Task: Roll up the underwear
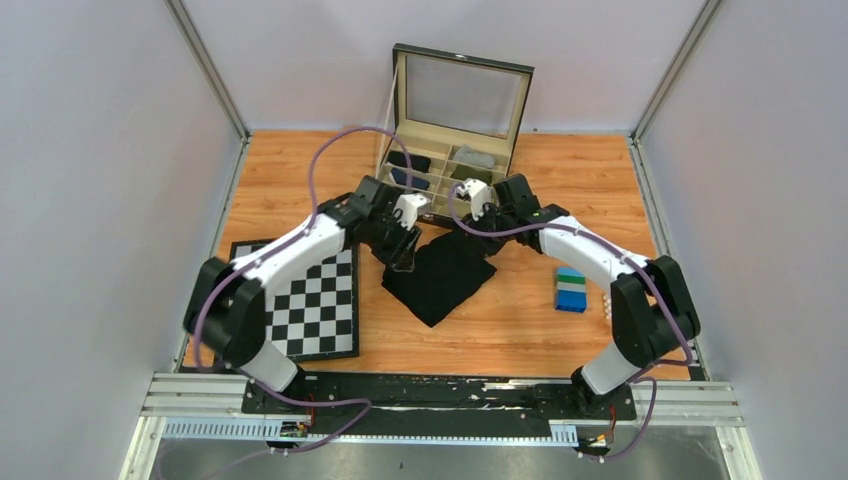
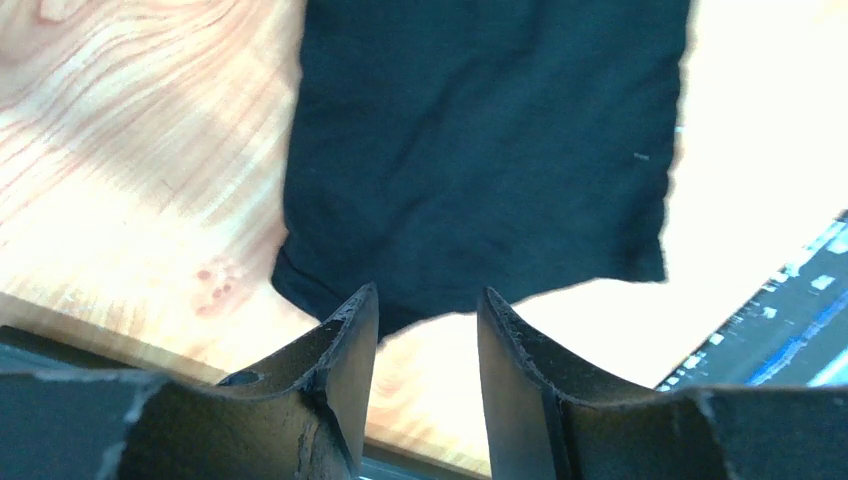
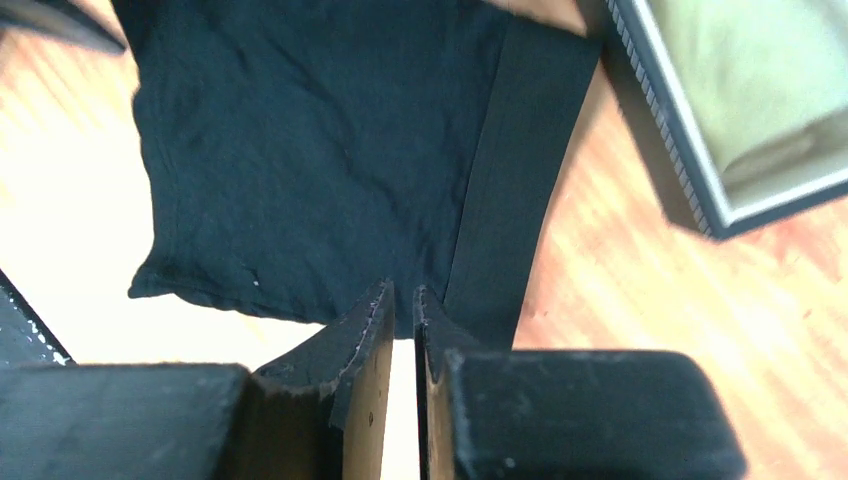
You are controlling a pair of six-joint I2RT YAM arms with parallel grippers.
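Black underwear (image 1: 440, 285) lies spread on the wooden table below the box, its waistband visible along the right side in the right wrist view (image 3: 340, 160). My left gripper hangs over its left part; the fingertips stand apart, open, with no cloth clearly held. My right gripper is at the cloth's upper right in the top view, its fingers closed together over the waistband end. Whether fabric is pinched between them is hard to see.
An open compartment box (image 1: 445, 135) with folded garments stands behind the cloth. A checkered board (image 1: 320, 330) lies at the left, a blue and green block stack (image 1: 570, 295) at the right. The front table is clear.
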